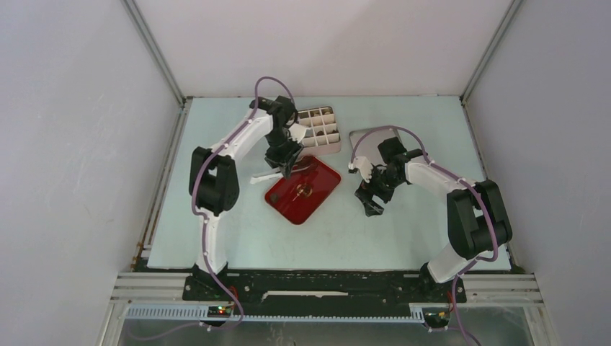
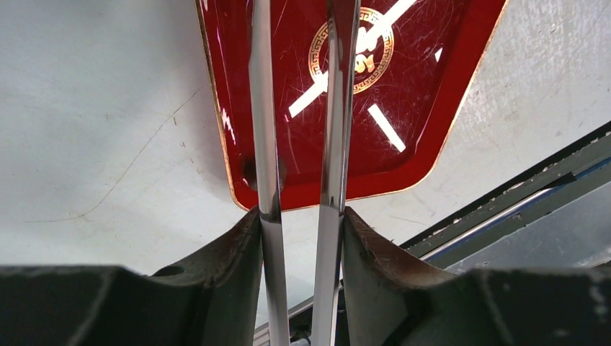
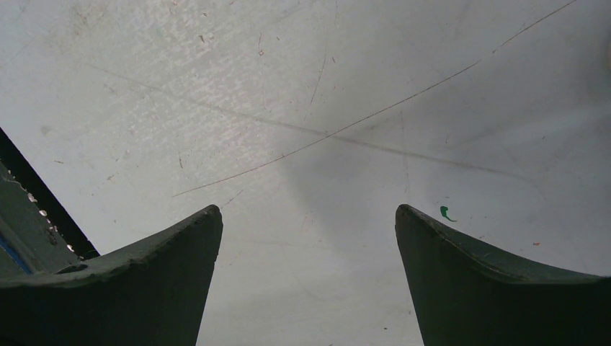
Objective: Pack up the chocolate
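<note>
My left gripper (image 1: 284, 164) is over the upper left of the red tray (image 1: 317, 194), holding long metal tongs (image 2: 333, 216) that reach down the middle of the left wrist view. A small dark piece (image 2: 250, 171), likely a chocolate, lies in the tray's lower left, partly behind the tongs; from above it is a dark spot (image 1: 274, 197). A compartment box (image 1: 322, 148) with dark pieces in some cells stands behind the tray, partly hidden by the left arm. My right gripper (image 1: 369, 203) stands open above bare table, right of the red tray, nothing between its fingers.
A grey tray (image 1: 357, 138) lies at the back right, partly under the right arm. The front middle of the table (image 1: 331, 245) is clear. Walls and rails border both sides, with a dark edge along the front.
</note>
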